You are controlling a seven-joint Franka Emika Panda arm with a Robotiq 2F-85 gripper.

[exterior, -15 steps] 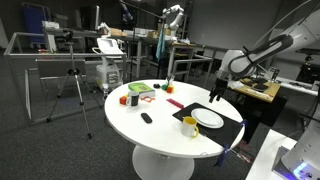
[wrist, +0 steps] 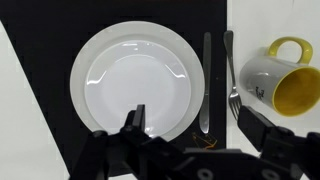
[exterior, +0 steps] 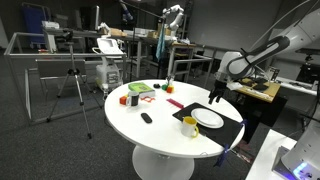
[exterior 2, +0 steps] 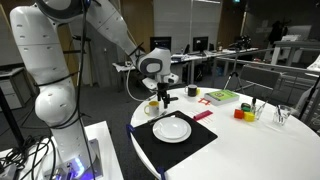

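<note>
A white plate [wrist: 137, 85] lies on the black mat [wrist: 55, 45], left of centre in the wrist view. Beside its right edge is a knife [wrist: 206, 85], and a fork [wrist: 233, 85] lies farther right. The grey mug with a yellow inside and handle [wrist: 283, 78] is at the right edge of that view; exterior view 1 shows the same yellow mug [exterior: 189, 126] on the table by the mat. My gripper is open above the setting, its fingers spread wide and nothing between them. In exterior view 2 the gripper [exterior 2: 166, 90] hangs clear of the table.
Toward the far side of the white table [exterior: 125, 118] are a green box [exterior: 138, 87], a dark cup [exterior: 132, 100] and several small coloured items. A small dark object [exterior: 146, 118] lies nearer the front. Much of the table's middle is bare.
The arm's wrist looks shifted slightly to the left in exterior view 1. The plate, mug and other table items stay where they were.
</note>
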